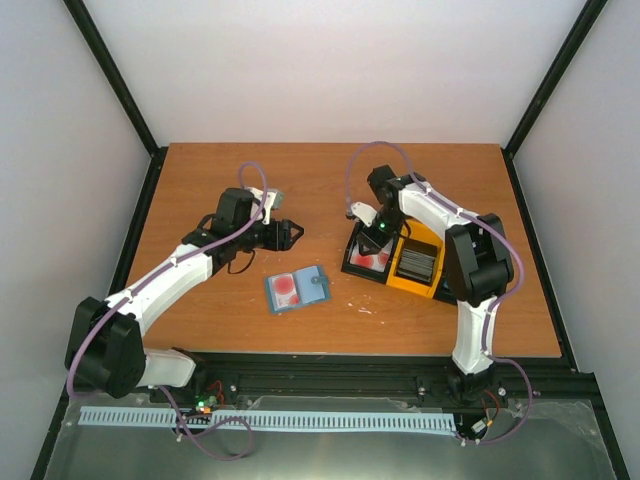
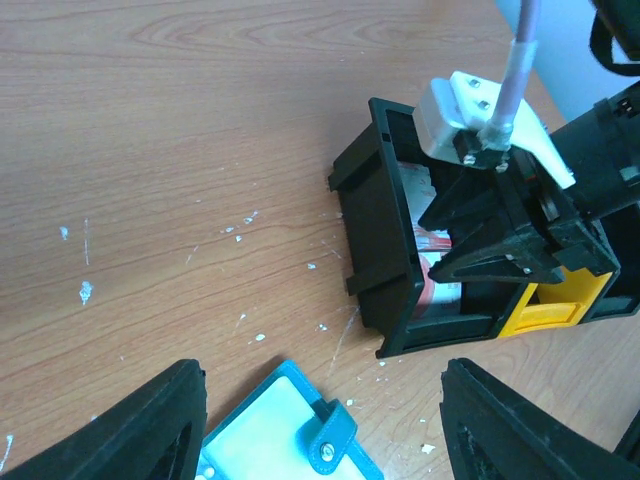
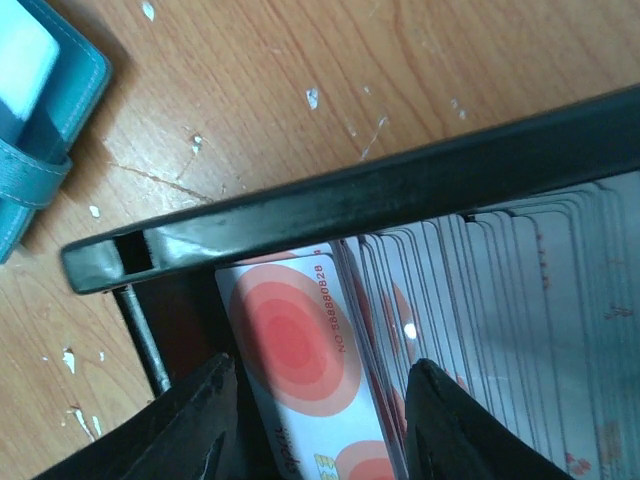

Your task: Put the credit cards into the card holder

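Observation:
The blue card holder [image 1: 313, 283] lies unfolded on the table, with a red-and-white card [image 1: 284, 287] on its left half. White credit cards with red circles [image 3: 292, 335] stand in a row inside the black bin [image 2: 385, 240]. Down at that bin, my right gripper has its fingers parted around the front card's lower part, one dark finger on either side in the right wrist view. Whether they touch the card I cannot tell. Above the table, up and left of the holder, my left gripper [image 1: 298, 233] is open, with nothing between its fingers.
A yellow bin [image 1: 425, 243] of dark items adjoins the black one on the right. The black bin's raised rim [image 3: 400, 185] runs close in front of the cards. The table's left and back areas are clear.

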